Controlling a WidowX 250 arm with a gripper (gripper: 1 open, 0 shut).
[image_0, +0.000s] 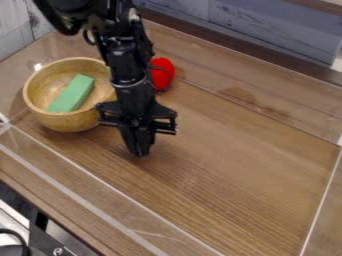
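The black gripper (136, 135) hangs low over the wooden table (241, 150), just right of a yellow bowl (54, 110), its fingertips near the tabletop; whether they are open or shut is hard to tell. A green block (72, 92) lies in the bowl. A red round object (163, 72) sits behind the arm at its right, partly hidden.
The table's right half and front are clear. A pale wall or board borders the back right. Dark cables are at the lower left corner.
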